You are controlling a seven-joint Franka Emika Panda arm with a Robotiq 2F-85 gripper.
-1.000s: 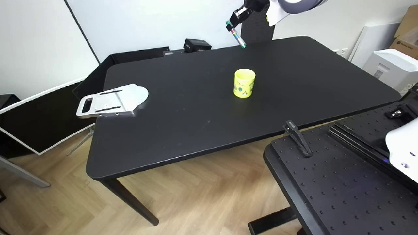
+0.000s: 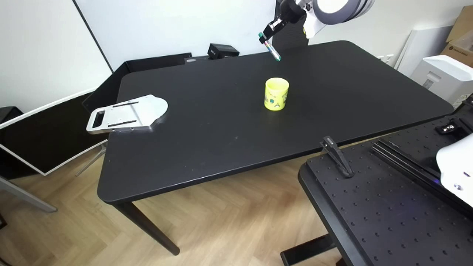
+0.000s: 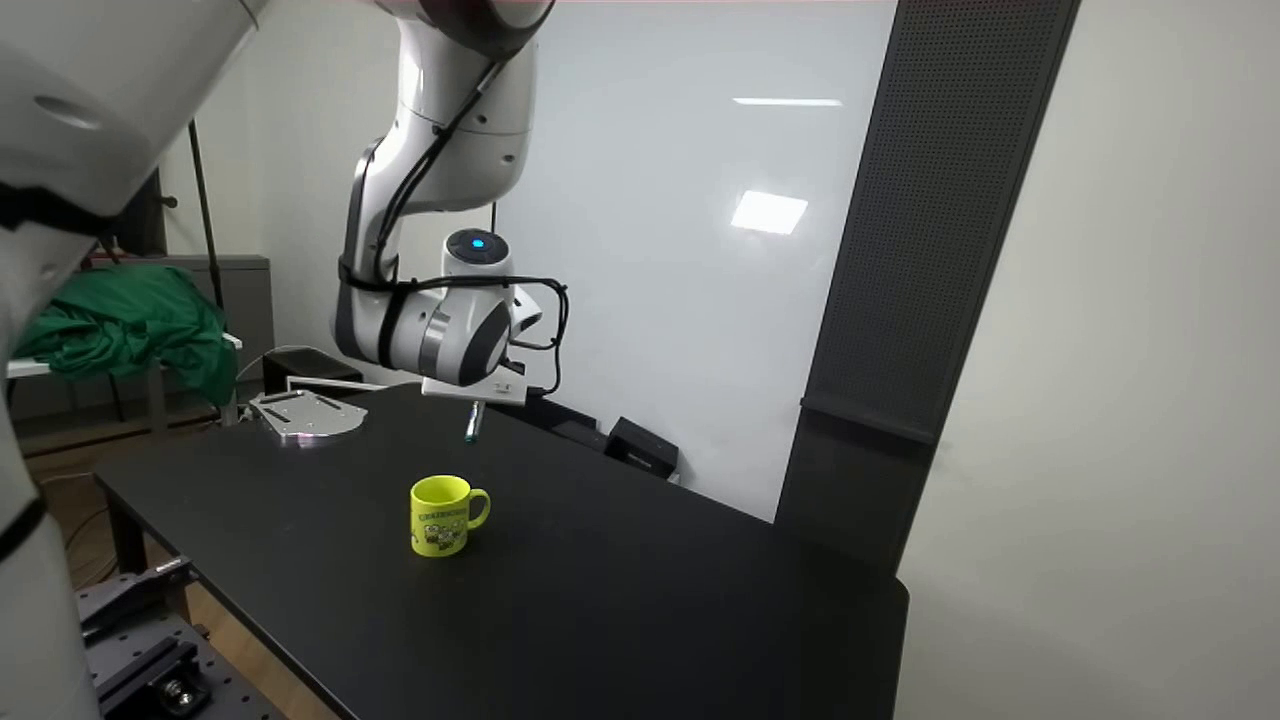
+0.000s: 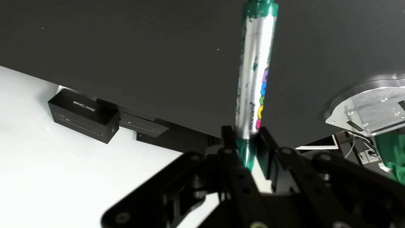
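A white marker with green ends (image 4: 255, 72) is pinched near one end by my gripper, which is shut on it. In exterior view 1 the gripper (image 2: 265, 37) is high at the table's far side, and the marker slants down from it, its lower end free. A yellow-green mug (image 2: 275, 94) stands upright on the black table, nearer the camera than the marker and apart from it. Exterior view 2 shows the mug's handle on its right, with the lower part of the marker (image 3: 474, 422) above and behind it; the fingers are hidden there by the arm.
A silver metal plate (image 2: 128, 114) lies at the table's left edge. Black boxes (image 4: 83, 115) sit just beyond the far edge, close to the whiteboard. Around the mug the tabletop (image 2: 213, 146) is clear.
The gripper and marker have shifted slightly right and lower in exterior view 1. The marker is still held, and the mug has not moved.
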